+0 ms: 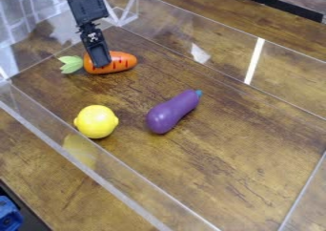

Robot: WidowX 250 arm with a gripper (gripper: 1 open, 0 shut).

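Note:
An orange toy carrot [114, 61] with pale green leaves lies at the upper left of the wooden floor. My gripper [97, 53] is right over it, its dark fingers reaching down at the carrot's body and open; whether they touch it I cannot tell. A yellow lemon [95, 121] sits lower left, and a purple eggplant [173, 112] lies near the middle.
Clear plastic walls [256, 56] border the wooden area. The right half of the floor is free. A blue object [8, 214] shows at the lower left corner, outside the wall.

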